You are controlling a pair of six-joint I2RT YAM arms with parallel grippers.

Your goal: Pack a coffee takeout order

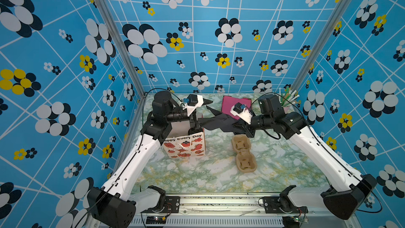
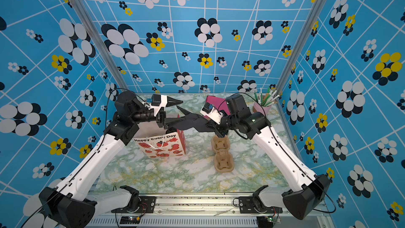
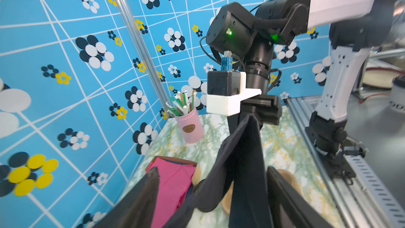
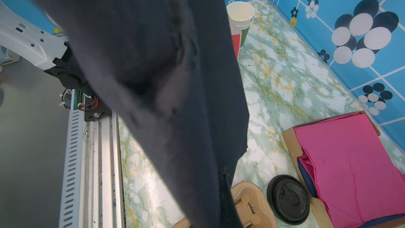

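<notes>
A sheet of black cloth or paper (image 1: 219,122) hangs in the air between my two arms. My right gripper (image 1: 244,125) is shut on its right end; the sheet covers about a third of the right wrist view. At its left end my left gripper (image 1: 204,113) has its fingers apart. In the left wrist view the sheet (image 3: 249,173) passes between the blurred left fingers; whether it touches them I cannot tell. Under the left gripper stands an upright paper bag (image 1: 184,147) lettered "Happy Every Day". A brown cup carrier (image 1: 246,161) lies on the table.
A box of pink and dark folded sheets (image 4: 354,164) sits at the back, a black lid (image 4: 288,199) beside it. Stacked paper cups (image 4: 240,13) stand near the far left edge. A pink pot of straws (image 3: 189,126) is at the back right. Front table is clear.
</notes>
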